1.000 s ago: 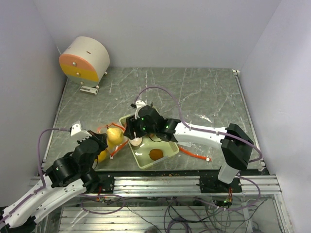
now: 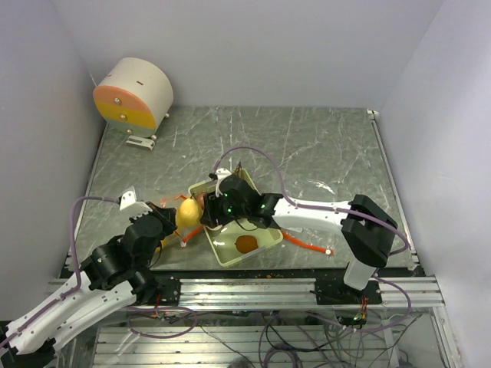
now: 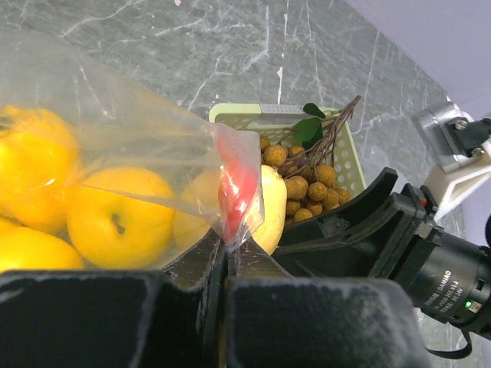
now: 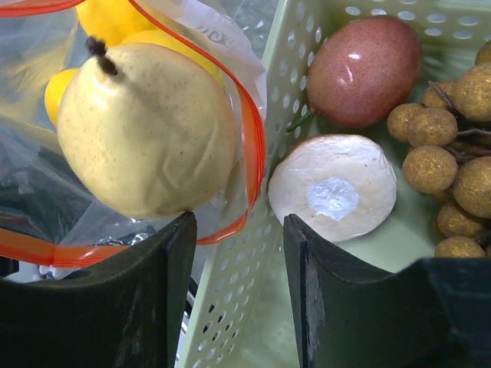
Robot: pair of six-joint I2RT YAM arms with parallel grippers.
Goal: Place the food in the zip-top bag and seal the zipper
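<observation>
The clear zip bag (image 3: 146, 115) lies left of the basket, with several yellow fruits inside. A pale pear (image 4: 146, 130) sits at its wide mouth, framed by the orange-red zip rim (image 4: 253, 146). My left gripper is shut on a pinched part of that rim. Parted fingers (image 4: 299, 245) of my right gripper stand either side of the basket's near wall and the bag's rim, one fingertip just below the pear; nothing is clamped between them. In the green basket (image 2: 268, 239) are a white-pink round food (image 4: 334, 188), a dark red fruit (image 4: 364, 69) and longans (image 3: 311, 184).
A brown round item (image 2: 246, 244) sits at the basket's front. An orange strip (image 2: 307, 244) lies to its right. A striped drum-like box (image 2: 134, 96) stands at the back left. Most of the back and right of the table is bare.
My left gripper has moved slightly right, drawing the bag's mouth and the pear closer to the basket. The right gripper has shifted a little and now covers more of the white-pink food.
</observation>
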